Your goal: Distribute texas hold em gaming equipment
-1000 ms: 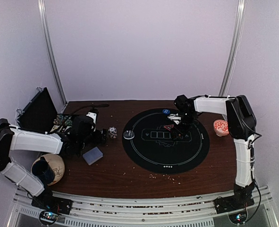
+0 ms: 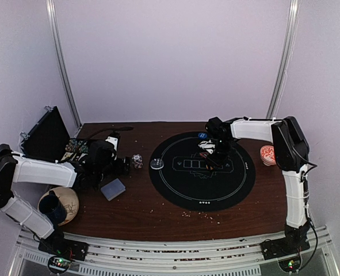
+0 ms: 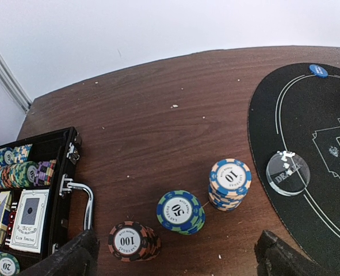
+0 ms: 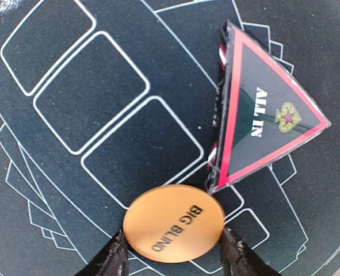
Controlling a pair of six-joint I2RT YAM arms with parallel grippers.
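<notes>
On the round black poker mat [image 2: 181, 190], my right gripper is low, its fingers either side of an orange BIG BLIND disc [image 4: 172, 224]; whether they touch it I cannot tell. A triangular ALL IN marker [image 4: 262, 109] lies beside the disc. A clear DEALER puck [image 3: 287, 172] sits at the mat's left, a blue disc [image 2: 203, 135] at the back. My left gripper stands open above the table near stacks of 100 chips [image 3: 132, 241], 50 chips [image 3: 178, 210] and 10 chips [image 3: 230, 181], by the open chip case [image 3: 66, 149].
A blue rectangular item [image 2: 113, 190] lies on the front left table, near a dark mug [image 2: 53, 208] on a round board. A red patterned bowl [image 2: 268, 154] stands right of the mat, behind the right arm. The table's front centre is mostly clear.
My right gripper has shifted slightly left over the mat. The left arm has stayed still.
</notes>
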